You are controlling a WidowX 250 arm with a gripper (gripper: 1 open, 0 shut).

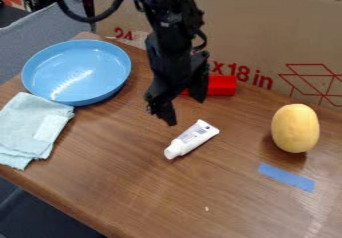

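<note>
My black gripper [179,100] hangs over the middle of the wooden table, open, its fingers spread above and behind a white tube [191,139]. Nothing shows between the fingertips. A red box [222,85] lies against the cardboard at the back, partly hidden behind the gripper.
A blue plate [76,72] sits at the back left, with a light folded cloth [27,129] in front of it. A yellow oval object [295,128] stands at the right, near a blue strip [286,178]. The front middle of the table is clear.
</note>
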